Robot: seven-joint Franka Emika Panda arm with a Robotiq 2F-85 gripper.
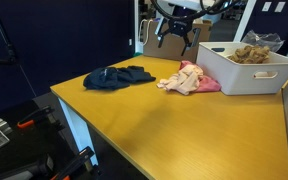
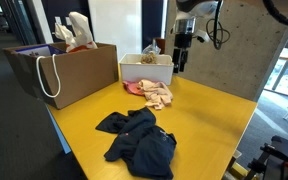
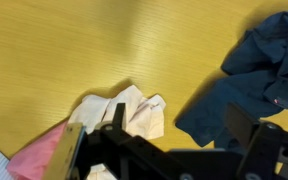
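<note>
My gripper (image 1: 172, 46) hangs open above the far part of the table, with nothing between its fingers. Below it lies a crumpled cream and pink cloth (image 1: 187, 78), clear of the fingers. A dark blue cloth (image 1: 114, 77) is spread to the left in exterior view 1; exterior view 2 shows this dark cloth (image 2: 144, 142) in the foreground. In the wrist view the cream cloth (image 3: 134, 112) is at bottom left, partly hidden by the gripper, and the dark cloth (image 3: 249, 85) lies at right.
Behind the cream cloth stands a white bin (image 1: 246, 76) with brown items and clear plastic in it. A cardboard box (image 2: 84, 78) stands along the table's edge. Much of the yellow tabletop (image 1: 199, 130) is bare.
</note>
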